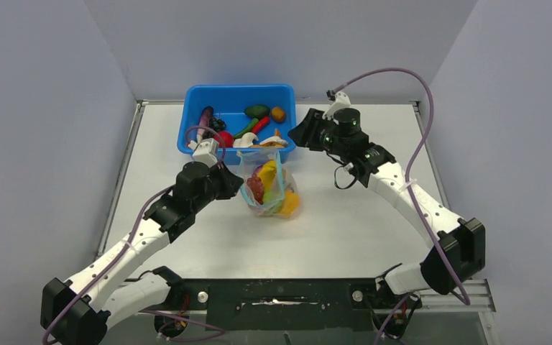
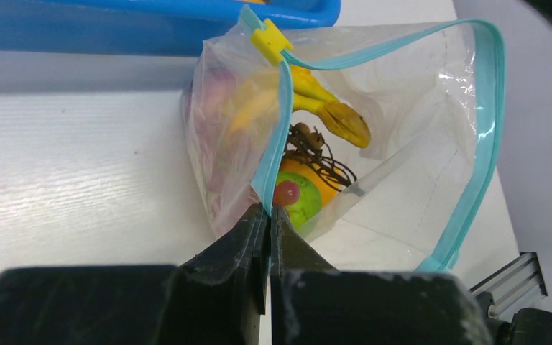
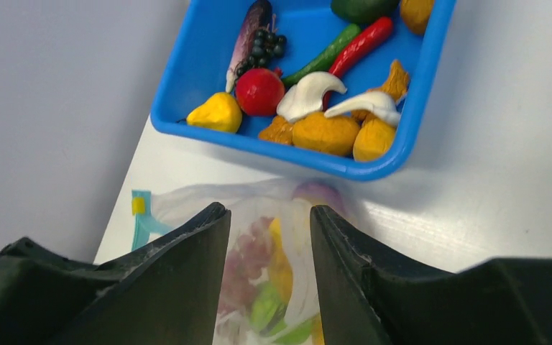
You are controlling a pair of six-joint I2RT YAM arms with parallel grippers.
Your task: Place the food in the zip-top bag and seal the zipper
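The clear zip bag, its teal zipper strip gaping, stands upright on the table with grapes, a yellow fruit and other food inside. One side of the zipper strip runs down between the fingertips of my left gripper, which is shut on that edge. A yellow slider sits at the far corner of the zipper. My right gripper is open, clear of the bag, by the blue bin's front right corner. Through the gap between its fingers the bag shows below, with nothing held.
A blue bin at the back holds several more foods, among them an eggplant, a red chili and an avocado. Its front wall is close behind the bag. Table at left, right and front is clear.
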